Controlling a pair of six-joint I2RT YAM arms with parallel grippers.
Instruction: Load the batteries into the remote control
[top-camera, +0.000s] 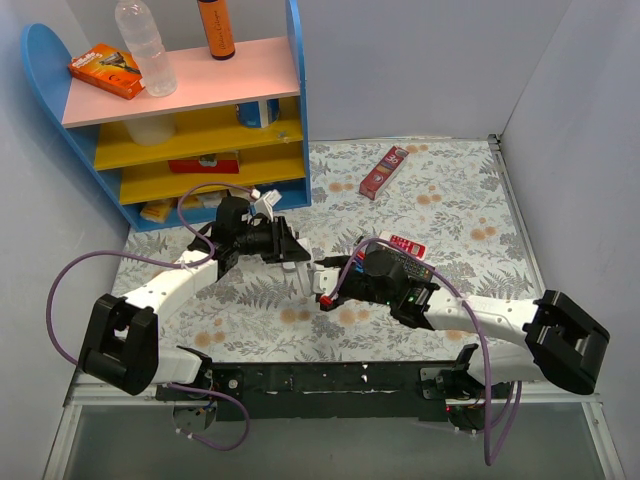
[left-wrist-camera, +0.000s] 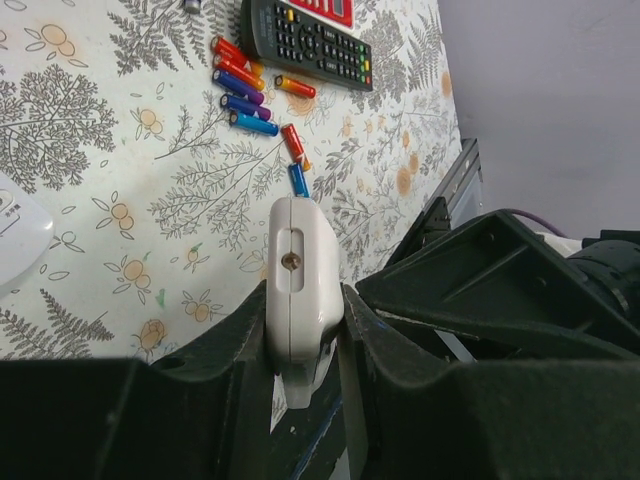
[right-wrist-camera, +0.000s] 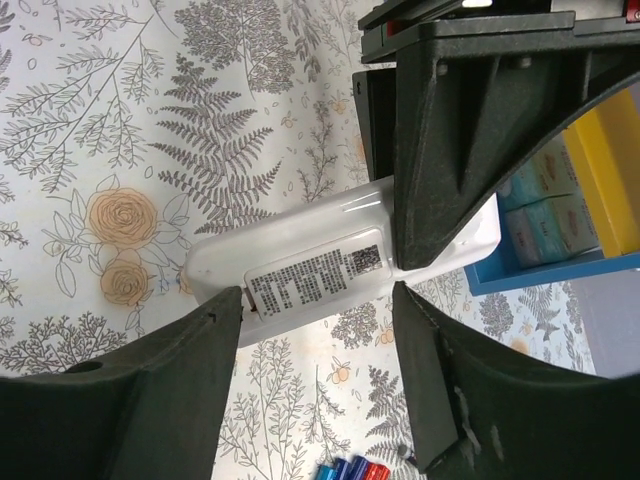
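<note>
A white remote control (left-wrist-camera: 300, 240) is gripped by my left gripper, its fingers closed on both sides. In the right wrist view the white remote (right-wrist-camera: 215, 258) lies slanted above the table, a printed label on the side facing that camera. My right gripper is open, its fingertips apart in front of the labelled side; whether they touch it cannot be told. No battery shows between them. Loose batteries in red, purple and blue lie on the patterned cloth, and some of these batteries (right-wrist-camera: 352, 468) show at the right wrist view's bottom edge.
A black remote (left-wrist-camera: 310, 42) and a red calculator (top-camera: 405, 245) lie beyond the batteries. A smooth white object (left-wrist-camera: 18, 235) rests on the cloth at left. The shelf unit (top-camera: 305, 150) stands at back left; a red box (top-camera: 383, 172) lies at the back. The cloth's right side is clear.
</note>
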